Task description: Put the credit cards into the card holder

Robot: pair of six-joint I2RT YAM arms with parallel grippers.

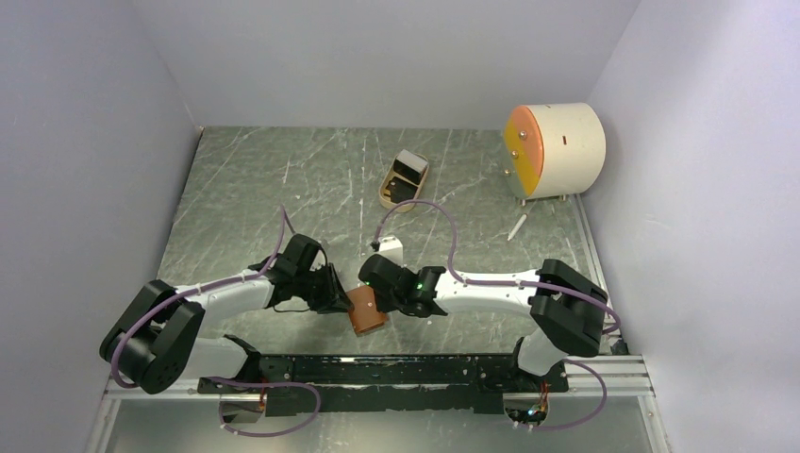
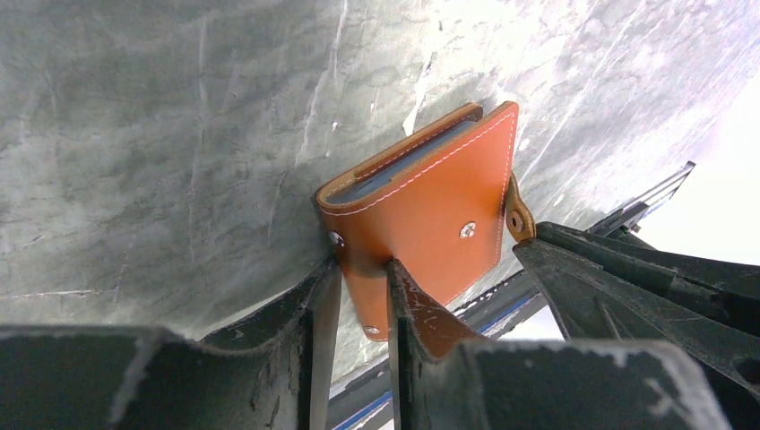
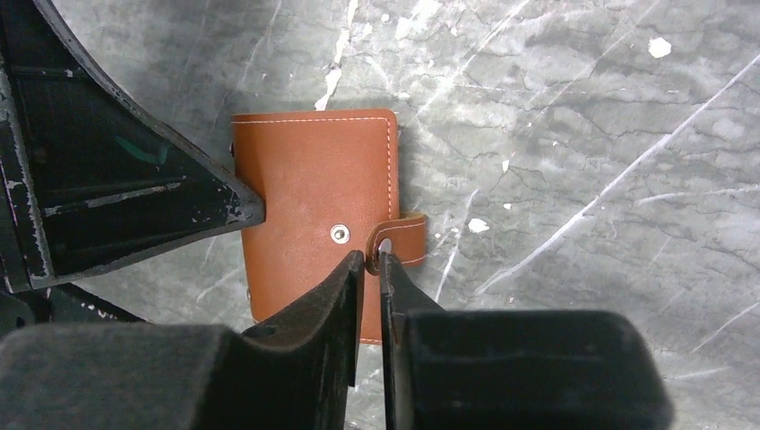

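The brown leather card holder stands between my two arms at the front of the table, a dark grey filling showing between its covers in the left wrist view. My left gripper is shut on the holder's spine side. On the opposite side is the snap strap, its tip between the fingertips of my right gripper. Those fingers stand close together, and whether they grip the strap is unclear. Separate credit cards cannot be made out in any view.
At the back middle sits a small tan box with dark and grey items inside. A white rounded cabinet with coloured drawers occupies the back right, a white pen-like stick in front. The left back of the table is clear.
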